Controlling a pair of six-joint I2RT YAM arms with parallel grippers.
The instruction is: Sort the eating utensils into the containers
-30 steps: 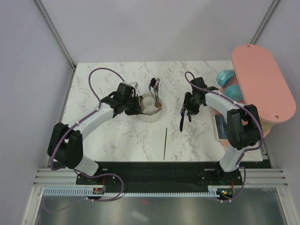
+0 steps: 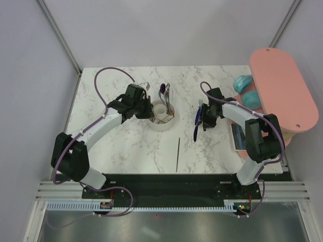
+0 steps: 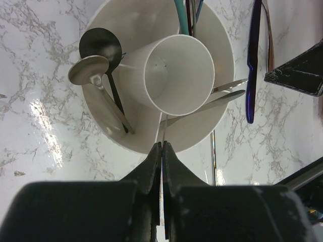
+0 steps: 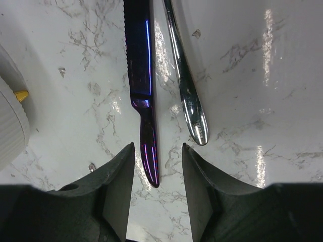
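Note:
A white bowl (image 3: 139, 143) holds a white cup (image 3: 179, 75), a black ladle (image 3: 101, 44), a metal ladle (image 3: 90, 69) and several other utensils. At the bowl's near rim, my left gripper is shut; a thin stick (image 3: 165, 128) runs from beside the cup to its fingertips, and whether it is pinched I cannot tell. My right gripper stands open above the table, fingers on both sides of the dark knife's handle (image 4: 148, 143). Beside that lies a silver fork (image 2: 200, 102), its handle (image 4: 189, 96) near the right finger. Nothing is held there.
One thin stick (image 2: 177, 154) lies alone on the table in front of the bowl. A pink rack (image 2: 282, 85) with teal bowls (image 2: 251, 100) and a dark tray (image 2: 238, 136) stands at the right. Bare tabletop (image 2: 116, 156) spreads at the front left.
My right gripper has shifted slightly to the right, uncovering the fork's tines and more of the knife. The left gripper has moved a little upward in the top view, still at the bowl.

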